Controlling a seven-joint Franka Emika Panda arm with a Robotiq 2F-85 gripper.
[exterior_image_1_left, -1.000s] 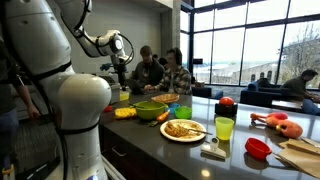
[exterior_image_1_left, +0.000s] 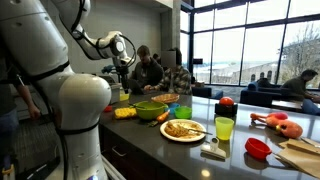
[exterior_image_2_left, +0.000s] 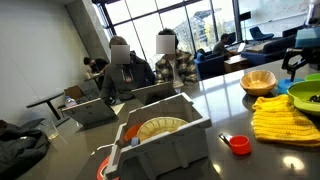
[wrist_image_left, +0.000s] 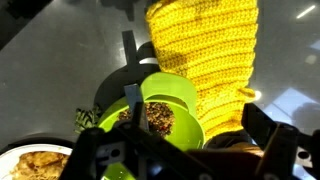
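Observation:
My gripper is open, its two fingers wide apart with nothing between them. In the wrist view it hangs over a green bowl (wrist_image_left: 186, 126) holding brown bits, beside a yellow knitted cloth (wrist_image_left: 205, 50). Exterior view 1 puts the gripper (exterior_image_1_left: 124, 84) high at the far left end of the counter, above the cloth (exterior_image_1_left: 125, 113) and near the green bowl (exterior_image_1_left: 150, 108). At the right edge of exterior view 2, the gripper (exterior_image_2_left: 291, 66) is above the counter, close to the green bowl (exterior_image_2_left: 306, 95) and the cloth (exterior_image_2_left: 283, 122).
A plate of food (exterior_image_1_left: 183, 130), a yellow-green cup (exterior_image_1_left: 224, 128) and a red bowl (exterior_image_1_left: 258, 149) stand along the counter. A grey bin (exterior_image_2_left: 165, 138), a wooden bowl (exterior_image_2_left: 258, 81) and a small red cup (exterior_image_2_left: 240, 145) are near the cloth. People sit behind.
My gripper appears slightly lower than before at the far left. One person behind the counter has shifted a little. The objects on the counter look unmoved.

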